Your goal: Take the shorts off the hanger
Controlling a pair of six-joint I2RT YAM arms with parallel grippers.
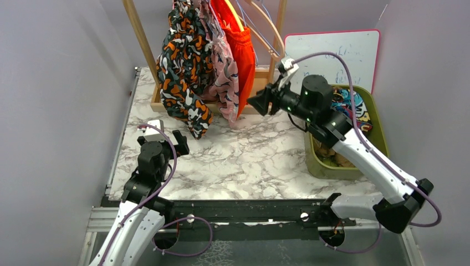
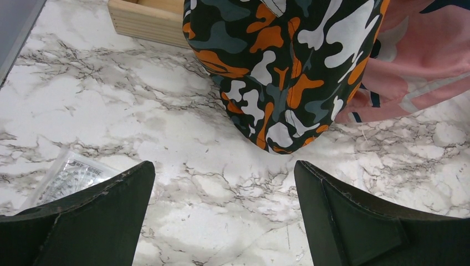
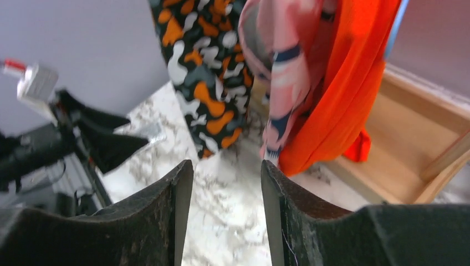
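Camouflage shorts (image 1: 183, 72), pink patterned shorts (image 1: 224, 77) and red-orange shorts (image 1: 241, 52) hang on a wooden rack at the back. My right gripper (image 1: 260, 102) is beside and in front of the red shorts, its fingers part open with nothing visible between them; the right wrist view is blurred, with the red shorts (image 3: 349, 94) ahead of it. My left gripper stands open and empty over the marble table, in front of the camouflage shorts (image 2: 277, 94).
A green bin (image 1: 332, 173) holding clothes stands at the right, in front of a whiteboard (image 1: 310, 50). A small clear bag (image 2: 75, 180) lies by my left gripper. The middle of the table is clear.
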